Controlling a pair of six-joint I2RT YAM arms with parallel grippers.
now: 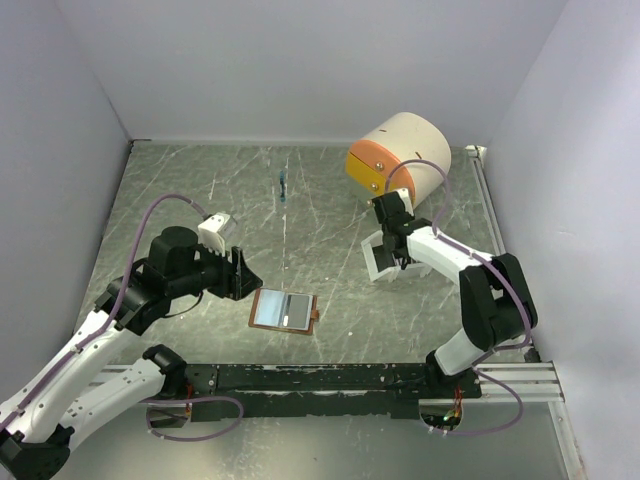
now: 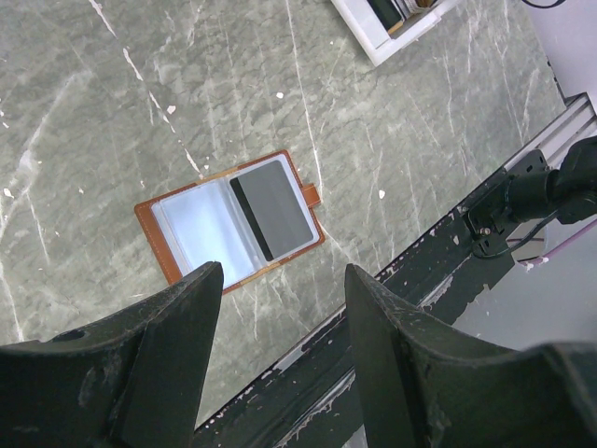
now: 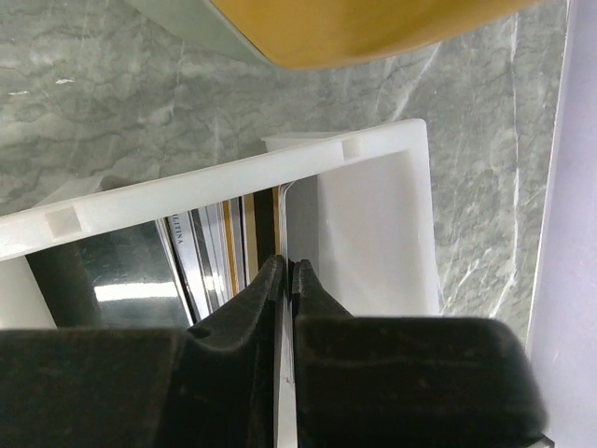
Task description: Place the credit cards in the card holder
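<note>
The open card holder [image 2: 224, 219], brown with clear sleeves, lies flat on the table, in front of my left gripper. That gripper stands open, with nothing between its fingers. In the right wrist view, a white box [image 3: 392, 233] holds a row of upright cards [image 3: 210, 257] at its middle. My right gripper reaches into it and is shut at the row's right end. A thin pale card edge [image 3: 284, 215] runs down between its fingertips; the card's lower part is hidden by the fingers.
Behind the white box stands a cream cylinder [image 1: 415, 140] with an orange and yellow front, close to my right gripper. A small blue item [image 1: 282, 185] is at the back. The table between holder and box is clear.
</note>
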